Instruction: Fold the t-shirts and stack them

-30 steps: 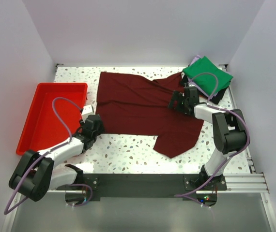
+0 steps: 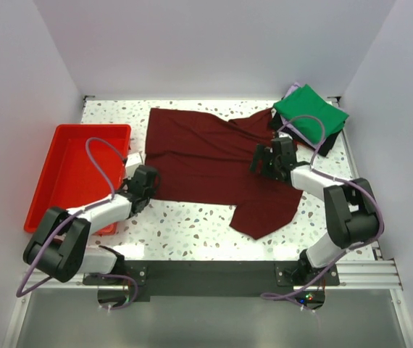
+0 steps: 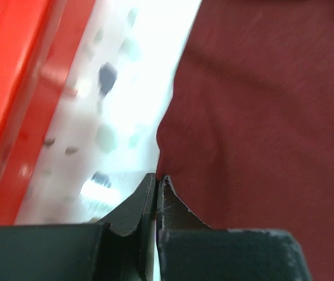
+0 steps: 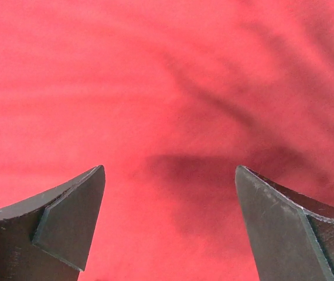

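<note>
A maroon t-shirt [image 2: 199, 174] lies spread out across the table, one sleeve [image 2: 264, 217] pointing to the front. My left gripper [image 2: 154, 178] is at its left edge, beside the red bin. In the left wrist view the fingertips of the left gripper are shut together, and the edge of the shirt [image 3: 255, 129] runs into them. Over the right part of the shirt stands my right gripper [image 2: 259, 160]. The right wrist view shows the right gripper open, only flat, lightly creased cloth [image 4: 132, 105] below, looking bright red there.
On the left stands a red bin [image 2: 61, 170], close against the left arm. A folded green t-shirt [image 2: 314, 112] lies on a stack at the back right. Bare speckled table [image 2: 185, 235] shows along the front.
The left arm has swung slightly toward the back, its gripper staying by the shirt's left edge. The right arm has shifted a little toward the front right. The shirt looks unmoved.
</note>
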